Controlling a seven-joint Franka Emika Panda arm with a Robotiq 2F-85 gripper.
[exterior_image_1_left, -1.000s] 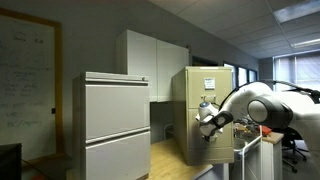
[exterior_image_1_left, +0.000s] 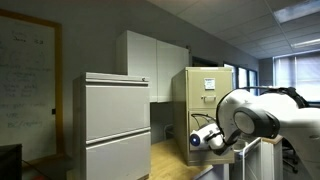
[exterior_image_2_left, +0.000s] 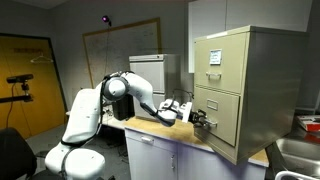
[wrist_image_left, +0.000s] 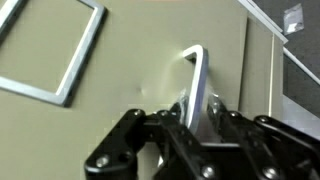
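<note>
A beige metal filing cabinet (exterior_image_2_left: 262, 80) stands at the far end of the counter. In the wrist view its silver drawer handle (wrist_image_left: 200, 68) runs down between the dark fingers of my gripper, which is shut on it. The drawer face (wrist_image_left: 135, 80) fills much of that view, with a silver label frame (wrist_image_left: 72, 62) at the left. From exterior view 2 the gripper (exterior_image_2_left: 198, 117) is at the cabinet's lower drawer. My own arm partly covers that drawer in exterior view 1, and whether it stands ajar I cannot tell.
A light grey cabinet (exterior_image_1_left: 117, 115) stands apart from the beige one. White wall cupboards (exterior_image_1_left: 152, 65) hang behind. Bare wooden countertop (exterior_image_1_left: 172, 162) lies between the two cabinets. A sink (exterior_image_2_left: 300, 150) is beside the beige cabinet.
The gripper end of my arm has come down along the front of the beige cabinet. The cabinet itself shows no clear movement.
</note>
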